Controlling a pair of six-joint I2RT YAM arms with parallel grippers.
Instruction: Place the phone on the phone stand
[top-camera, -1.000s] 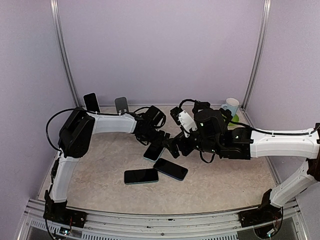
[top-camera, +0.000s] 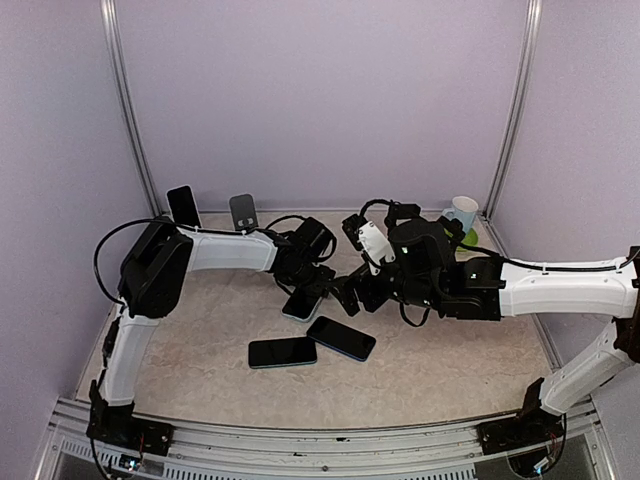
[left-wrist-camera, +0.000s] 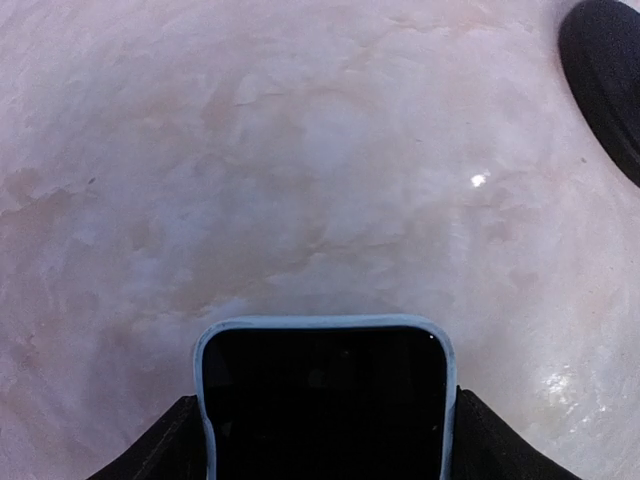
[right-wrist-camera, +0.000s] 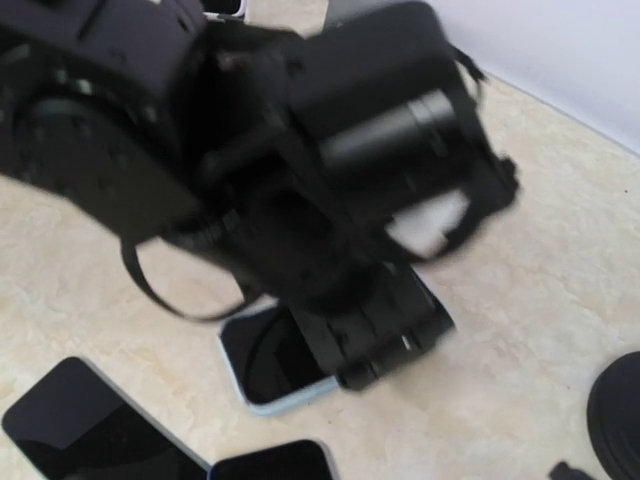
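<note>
A light-blue-edged phone (top-camera: 298, 308) (left-wrist-camera: 322, 400) (right-wrist-camera: 268, 355) lies on the table's middle, with my left gripper (top-camera: 312, 288) down around its rear end, fingers at both long sides; whether they press on it I cannot tell. My right gripper (top-camera: 355, 292) hovers just right of the left one; whether it is open or shut is hard to see in the top view. At the back left stand a grey phone stand (top-camera: 243, 211) and another stand (top-camera: 183, 204) with a dark phone on it.
Two more phones (top-camera: 282, 352) (top-camera: 341, 338) lie in front. A blue mug (top-camera: 462, 211) and a green object (top-camera: 470, 238) sit at the back right. The front corners of the table are clear.
My left gripper and the phone under it have shifted slightly toward the front and left. The right arm is nearly unchanged.
</note>
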